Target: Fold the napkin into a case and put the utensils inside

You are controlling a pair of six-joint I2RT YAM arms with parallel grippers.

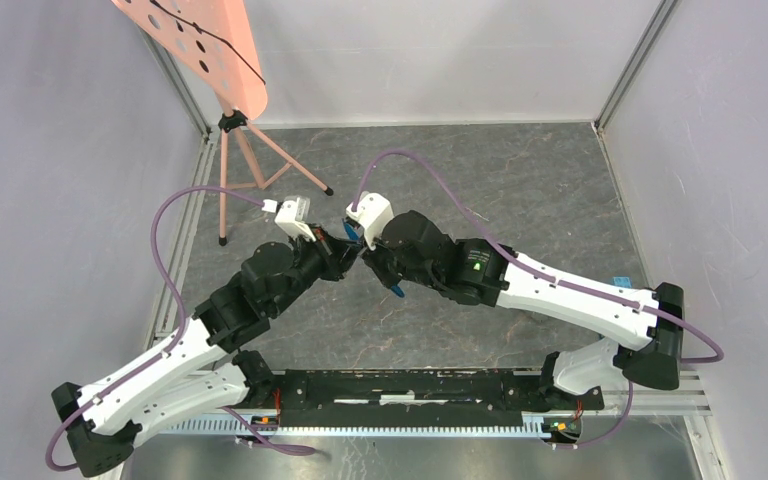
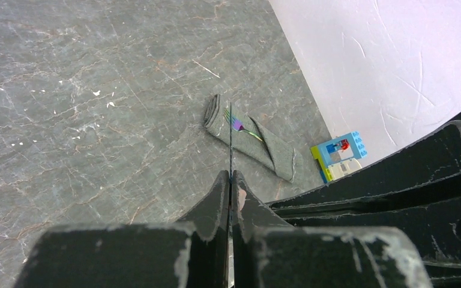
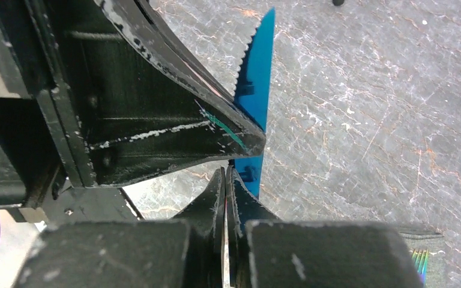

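My left gripper (image 1: 345, 255) is shut on the blue serrated knife, which shows edge-on between its tips in the left wrist view. My right gripper (image 1: 368, 252) meets it at mid-table. In the right wrist view its fingertips (image 3: 227, 174) are together beside the knife's lower part; I cannot see anything between them. A folded grey napkin lies on the floor with a rainbow fork on it, also partly seen in the right wrist view.
A blue-and-yellow toy block (image 2: 342, 153) lies by the white wall, near the napkin. A pink tripod stand (image 1: 250, 150) is at back left. The grey floor (image 1: 490, 170) around is mostly clear.
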